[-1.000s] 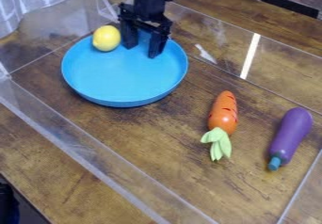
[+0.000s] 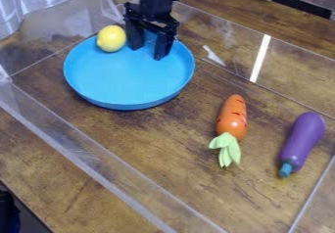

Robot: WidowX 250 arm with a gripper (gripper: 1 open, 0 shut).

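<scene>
My black gripper point(image 2: 149, 36) reaches down from the top of the view into the back of a blue round tray point(image 2: 128, 85). Just left of it, on the tray, sits a yellow lemon-like object point(image 2: 112, 38). The dark fingers are open, with nothing between them.
An orange carrot point(image 2: 232, 121) with pale green leaves and a purple eggplant-like object point(image 2: 303, 142) lie on the wooden table point(image 2: 144, 178) to the right. Clear strips run along the left. The front of the table is free.
</scene>
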